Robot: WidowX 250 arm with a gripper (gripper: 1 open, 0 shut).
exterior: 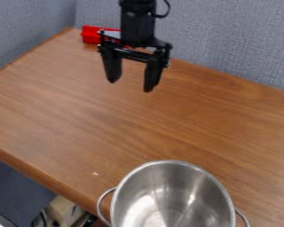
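My black gripper (131, 73) hangs open over the upper middle of the wooden table, nothing between its fingers. Behind it at the back left edge lies a red object (90, 35), partly hidden by the gripper's arm. A steel pot (170, 199) with side handles stands at the bottom right, cut off by the frame.
The wooden table (216, 115) is otherwise clear across the middle and right. Grey padded walls (227, 35) bound the back and left. Beyond the table's lower left edge is a dark area with some cables.
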